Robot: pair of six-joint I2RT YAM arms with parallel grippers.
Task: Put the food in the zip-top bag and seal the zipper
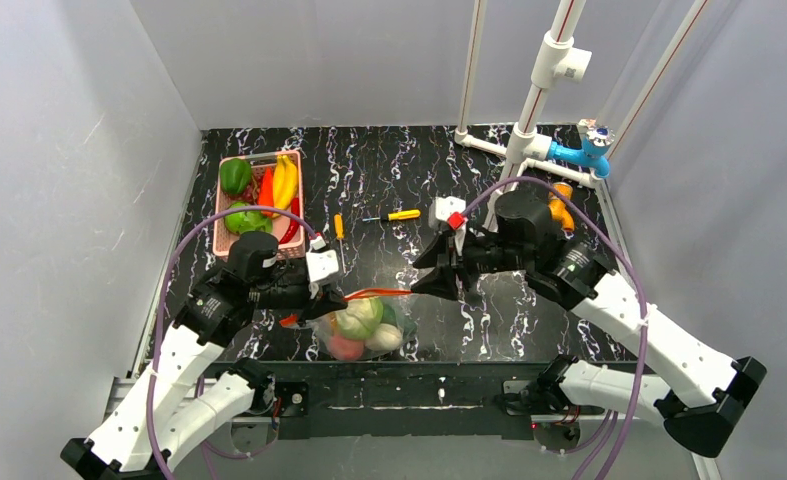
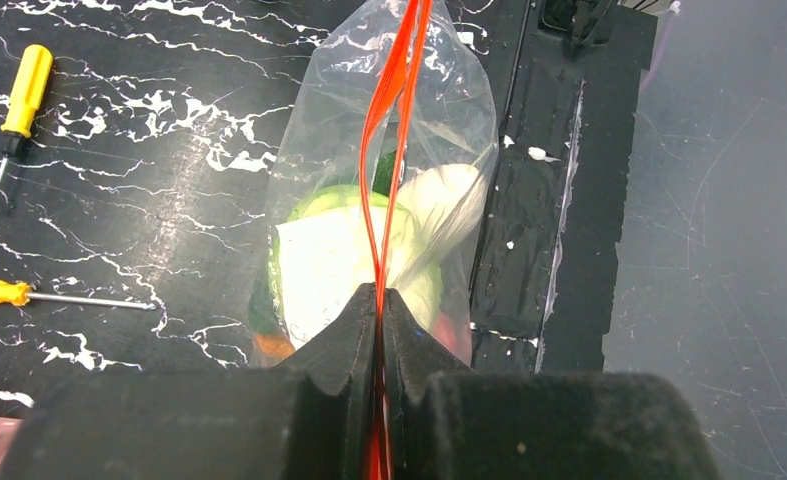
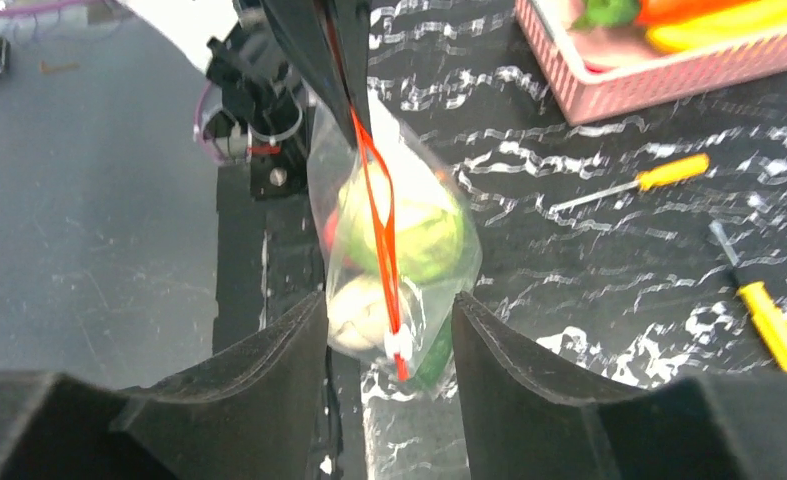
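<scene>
A clear zip bag [image 1: 364, 330] holding a cabbage, a pale round vegetable and a red item hangs at the front middle of the counter. My left gripper [image 1: 339, 300] is shut on one end of its orange zipper strip [image 2: 389, 110], which runs between the fingertips in the left wrist view. My right gripper [image 1: 424, 272] stands open at the other end of the strip; in the right wrist view that end [image 3: 399, 355] lies between and beyond the open fingers, with no contact visible.
A pink basket [image 1: 219, 235] of peppers and bananas sits at the back left. Two screwdrivers [image 1: 402, 214] lie mid-counter. White pipes with blue [image 1: 589, 160] and orange fittings stand at the back right.
</scene>
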